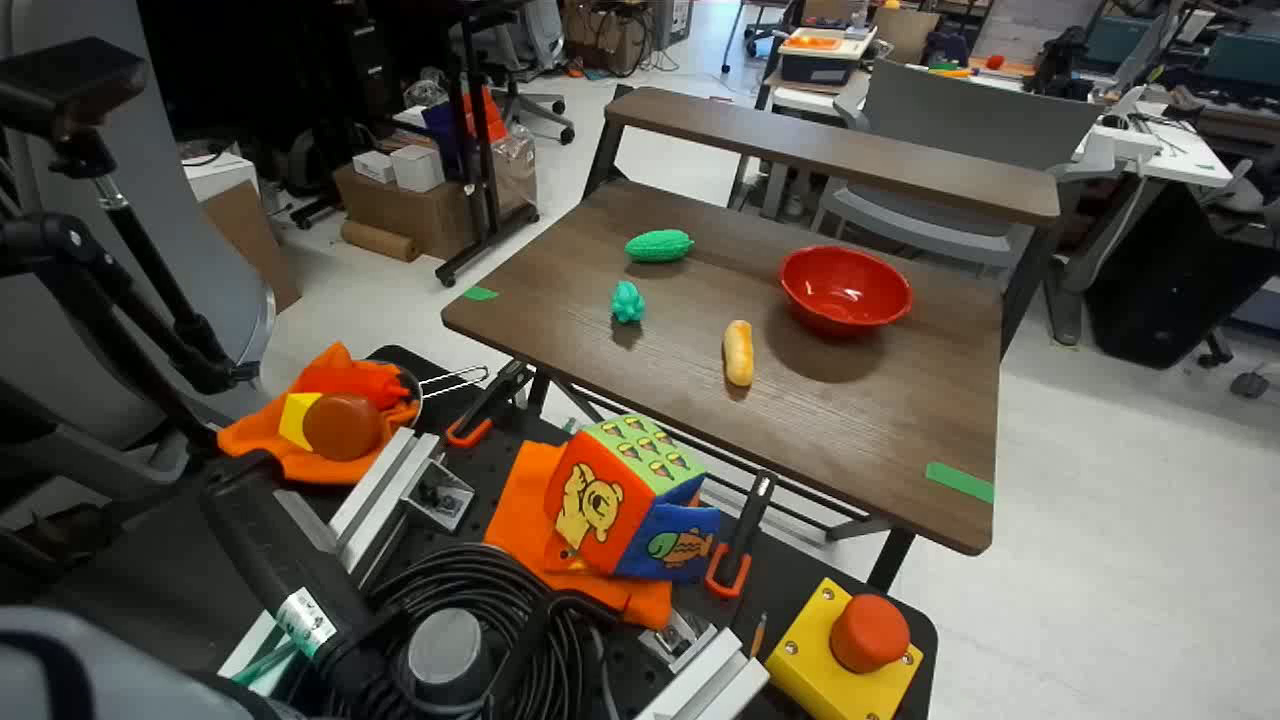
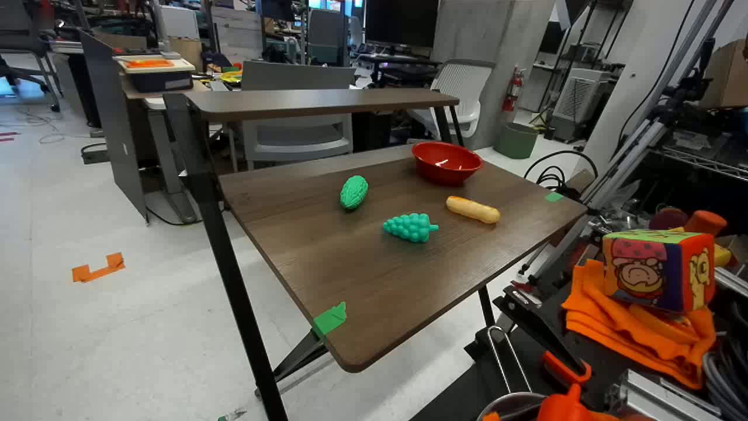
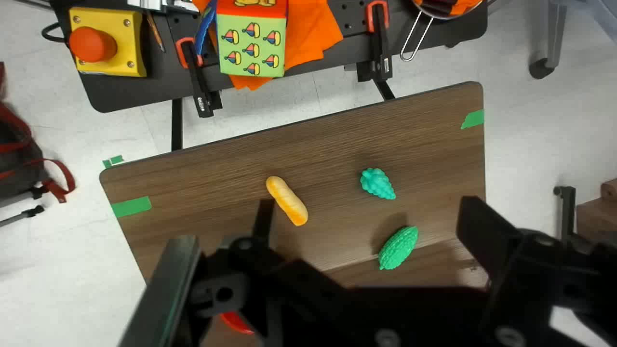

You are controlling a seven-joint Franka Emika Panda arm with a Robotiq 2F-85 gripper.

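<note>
On the brown table lie a bread roll, a teal grape bunch and a green bumpy vegetable, all apart from one another. A red bowl stands beyond the roll and looks empty. In the wrist view my gripper spans the lower part, its fingers wide apart and dark, high above the table. Nothing is held between them. The roll, grapes and vegetable show below it, while its body hides most of the bowl. Neither exterior view shows the gripper.
A raised shelf runs along the table's far side. At the near side, a black cart carries a picture cube, orange cloth, cables and a yellow box with a red button. Green tape marks table corners; the table's middle has free room.
</note>
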